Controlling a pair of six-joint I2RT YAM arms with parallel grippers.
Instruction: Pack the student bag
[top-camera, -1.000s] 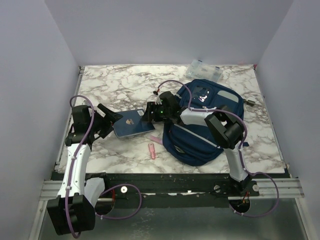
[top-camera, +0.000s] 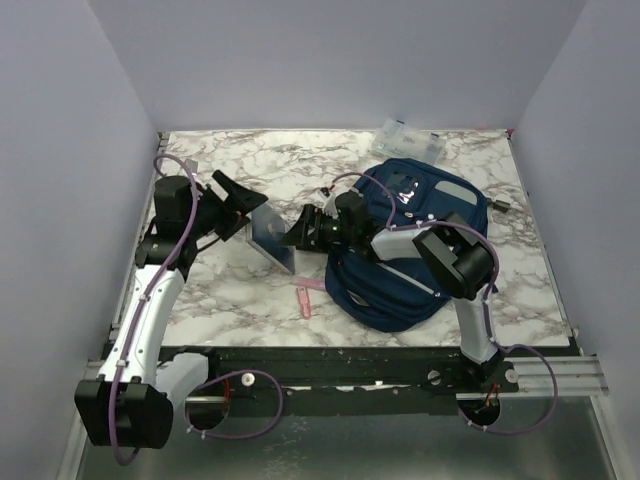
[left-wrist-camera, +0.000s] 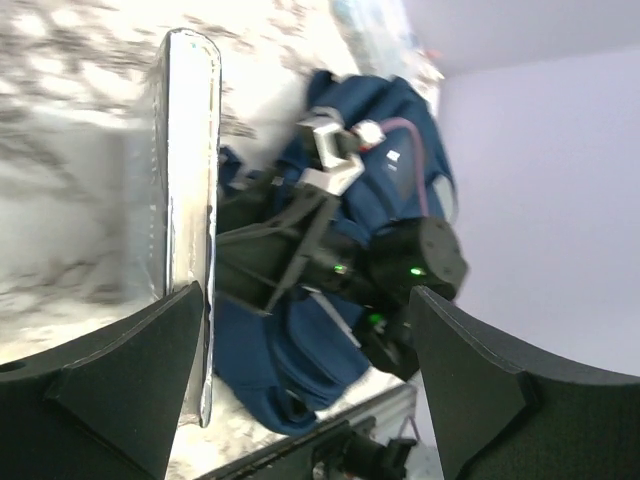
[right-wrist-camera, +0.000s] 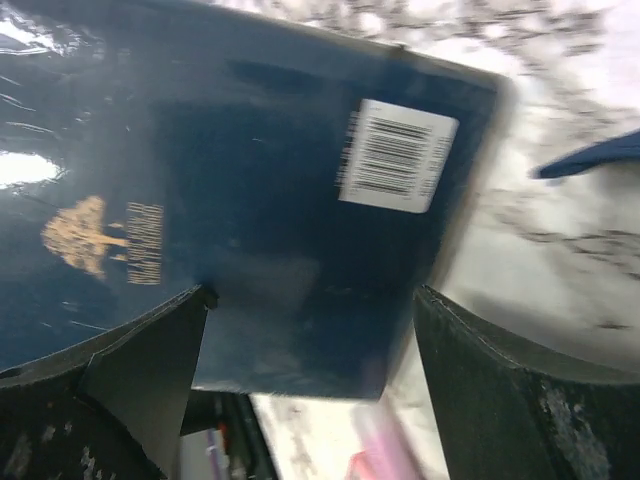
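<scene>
A dark blue book with a barcode label and a gold emblem stands tilted steeply on edge between my two grippers. My left gripper is open; the book's pale page edge lies between its fingers, close against the left one. In the right wrist view the book's blue cover fills the space ahead of my right gripper, whose fingers are spread apart. Whether they touch the cover cannot be seen. The dark blue student bag lies flat at the right, partly under my right arm.
A pink object lies at the front middle, with a pink strip beside it. Behind the bag rests a clear plastic case. A small dark item is right of the bag. Bare marble shows at the back left.
The book went from lying nearly flat to standing steeply tilted. My left gripper moved right and toward the back, over its left side. My right gripper shifted slightly.
</scene>
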